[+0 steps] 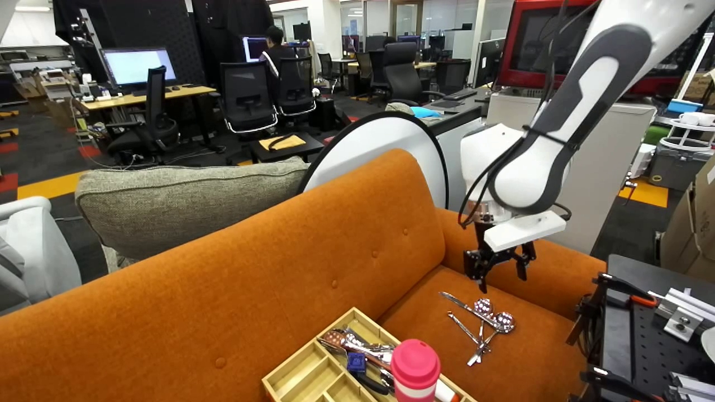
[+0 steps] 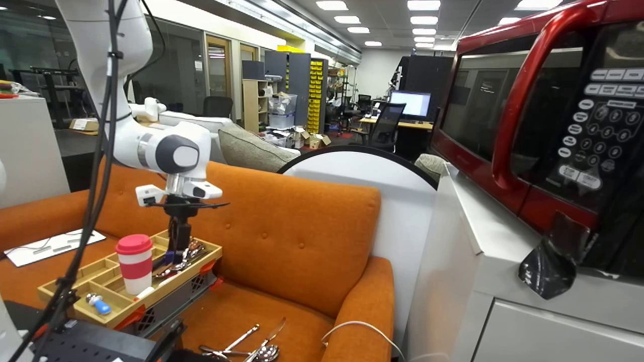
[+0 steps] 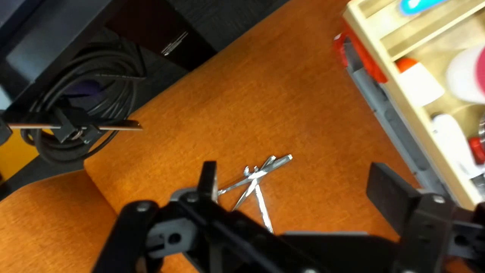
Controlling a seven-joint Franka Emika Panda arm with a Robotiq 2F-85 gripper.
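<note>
Several shiny metal utensils, among them a knife and two round-headed spoons, lie in a crossed pile on the orange sofa seat. My gripper hangs open above the back part of that pile, pointing down and clear of the seat. In the wrist view, the fingers of my gripper stand wide apart with nothing held. Utensil handles show between them, nearer the left finger, while the gripper body hides the rest. A wooden divided tray holds more utensils and a white cup with a pink lid.
A dark table with clamps borders the seat's front. The sofa backrest and armrest rise around the seat. Bare seat separates the pile from the tray. In the wrist view, coiled black cable hangs beyond the seat edge.
</note>
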